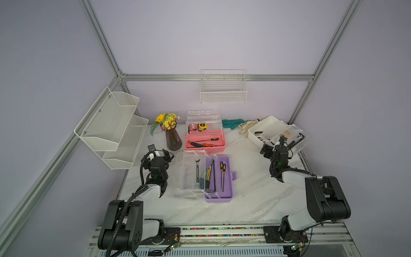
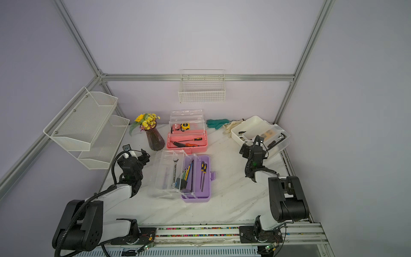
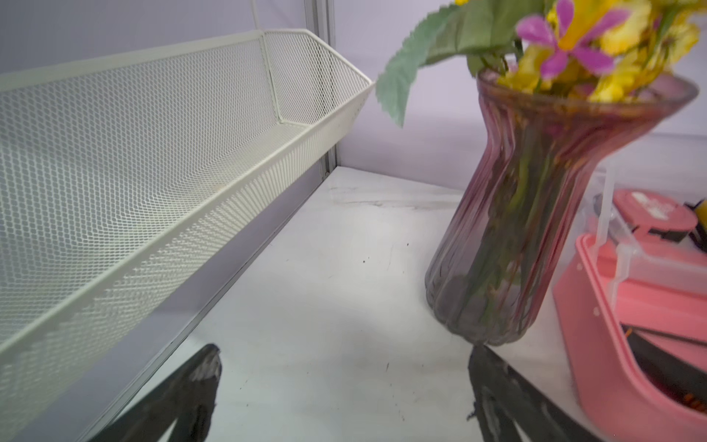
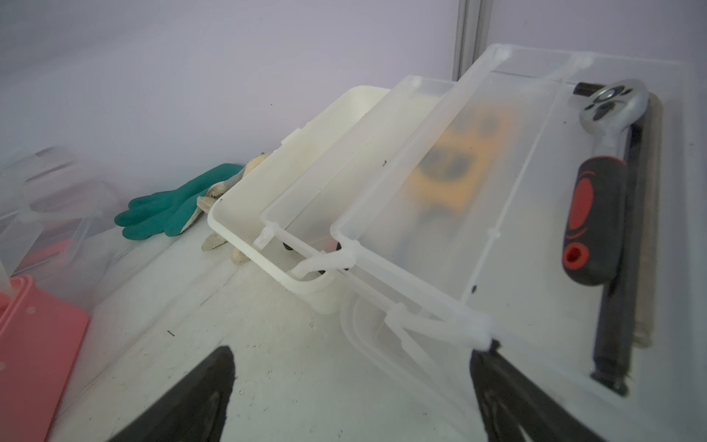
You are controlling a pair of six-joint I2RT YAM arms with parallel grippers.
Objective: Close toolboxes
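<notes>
Three toolboxes stand with lids and trays unfolded: a pink one (image 1: 205, 145) at the back middle, a purple one (image 1: 227, 188) in front with its clear lid to the left, and a white one (image 1: 261, 124) at back right, holding a ratchet (image 4: 593, 213) in its clear tray. My left gripper is open and empty, left of the purple box, facing the vase. My right gripper is open and empty, just in front of the white box.
A flower vase (image 3: 500, 243) stands at back left beside mesh shelves (image 1: 111, 120). Gloves (image 1: 233, 123) lie between the pink and white boxes. Free table shows right of the purple box.
</notes>
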